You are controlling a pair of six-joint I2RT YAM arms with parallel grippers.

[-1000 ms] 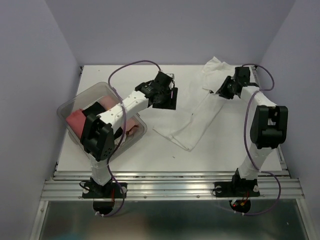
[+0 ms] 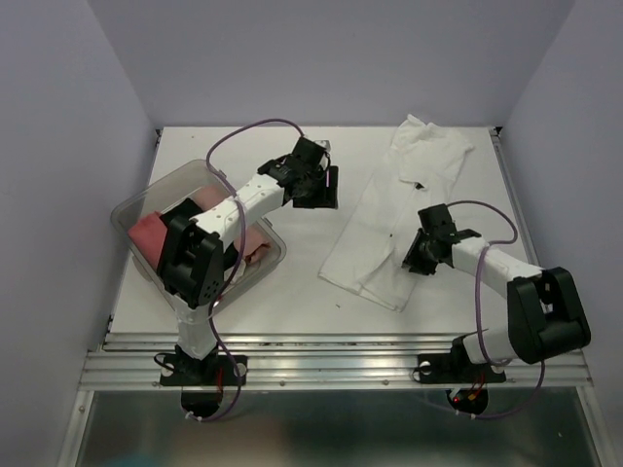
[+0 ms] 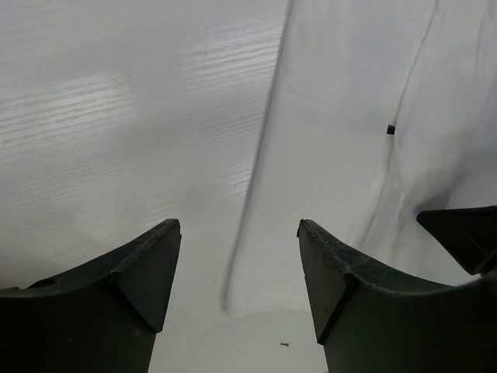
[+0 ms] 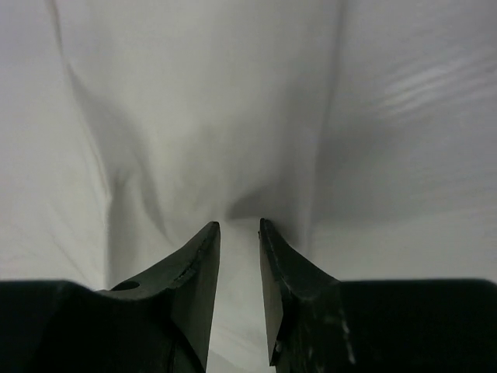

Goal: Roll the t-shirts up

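A white t-shirt [image 2: 382, 229], folded into a long strip, lies slantwise on the right half of the white table. Its far end [image 2: 435, 151] spreads out loosely, and a raised crease runs down its length. My right gripper [image 2: 414, 265] is down at the shirt's right edge near the front end; in the right wrist view its fingers [image 4: 203, 260] stand a narrow gap apart over the fabric, with no cloth clearly between them. Left of the shirt, my left gripper [image 2: 336, 187] hangs wide open and empty. In the left wrist view the shirt's left edge [image 3: 268, 140] passes beyond its fingers.
A clear plastic bin [image 2: 268, 268] with pink and black clothes stands at the left, partly under the left arm. A small dark tag [image 3: 390, 130] shows on the shirt. Bare table lies between bin and shirt and along the front.
My right gripper has come from the far right to the shirt's near part. The shirt's near end has shifted right and toward the front. The left arm barely moved.
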